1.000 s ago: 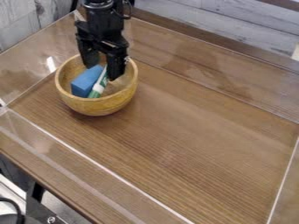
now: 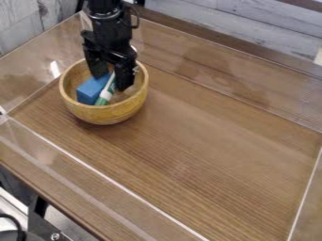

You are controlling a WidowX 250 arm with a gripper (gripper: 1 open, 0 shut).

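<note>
My black gripper point(image 2: 108, 53) reaches down from the top into a round yellow bowl point(image 2: 104, 112) on the wooden table. Inside the bowl lie a blue block point(image 2: 90, 89) and a pale white-and-green object point(image 2: 105, 94). The gripper stands open at the bowl's back half, over and partly beside these objects; its fingertips are hard to make out against the dark shapes there.
The wooden table point(image 2: 201, 160) is bare to the right of the bowl and in front of it. Its left edge runs along the side of the view, with dark cables beyond at the lower left.
The gripper has shifted slightly within the bowl's area; the objects in the bowl look almost unchanged.
</note>
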